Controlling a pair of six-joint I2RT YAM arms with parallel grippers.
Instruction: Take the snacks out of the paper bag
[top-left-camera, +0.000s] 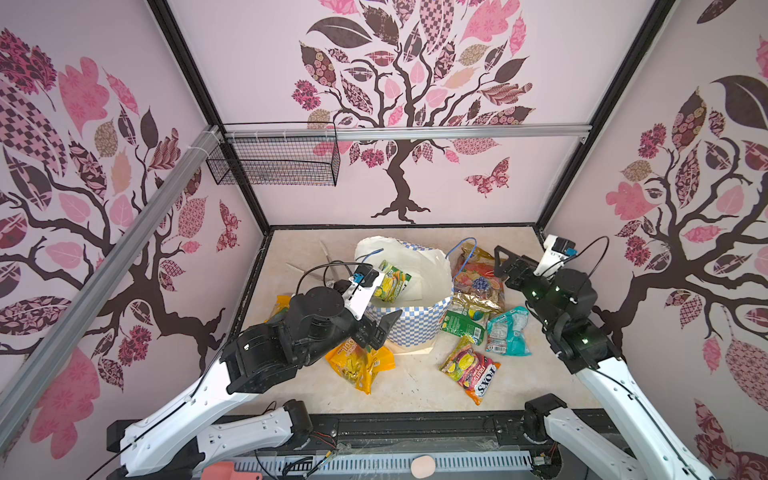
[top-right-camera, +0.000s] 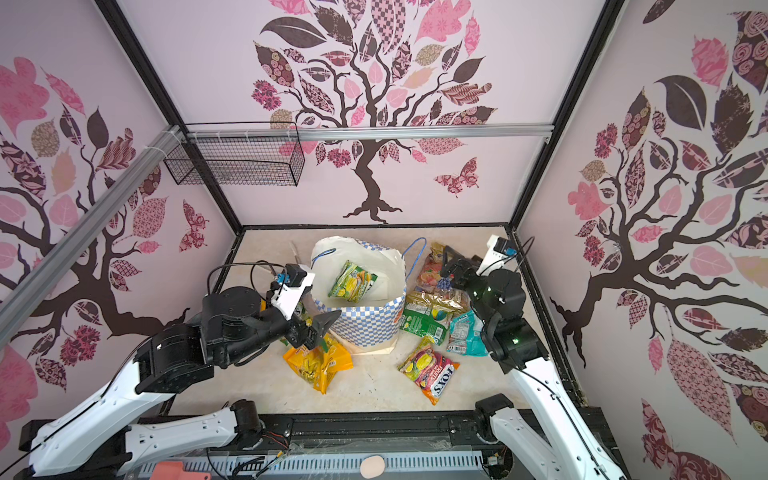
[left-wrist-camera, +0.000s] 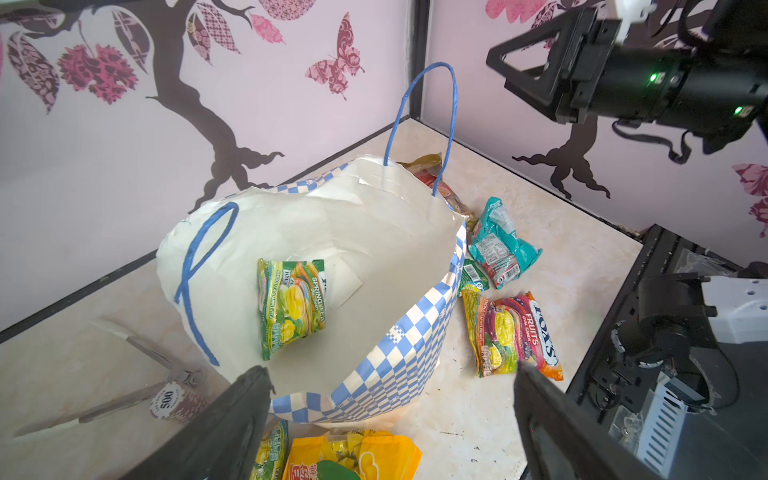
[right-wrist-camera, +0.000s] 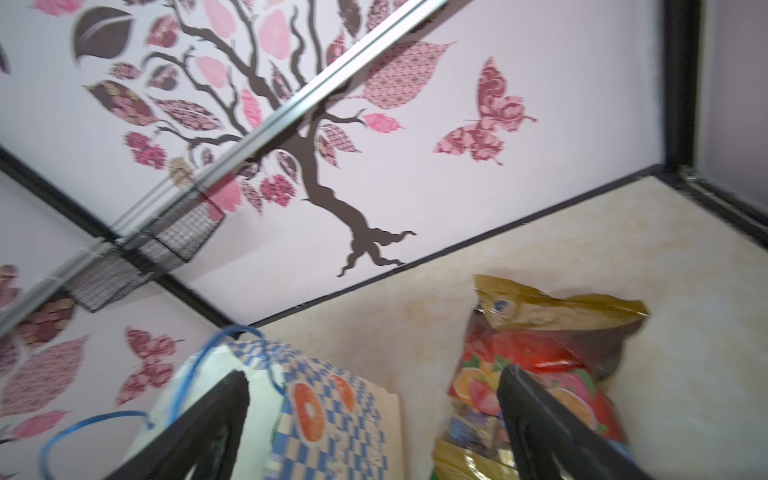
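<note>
The blue-checked paper bag (top-left-camera: 416, 320) stands open in the middle, its green-yellow snack pack (left-wrist-camera: 292, 308) lying inside. My open left gripper is at the bag's near left. My open right gripper is raised at the bag's right, above the gold-red pack (right-wrist-camera: 528, 368). Outside the bag lie a Fox's fruit pack (left-wrist-camera: 512, 332), a teal pack (left-wrist-camera: 504, 248), a green pack (top-left-camera: 461, 324) and orange packs (left-wrist-camera: 352, 456). The right wrist view is blurred.
A wire basket (top-left-camera: 272, 160) hangs on the rail at back left. Scissor-like tools (left-wrist-camera: 152, 392) lie left of the bag. Bare table shows at front centre and along the right.
</note>
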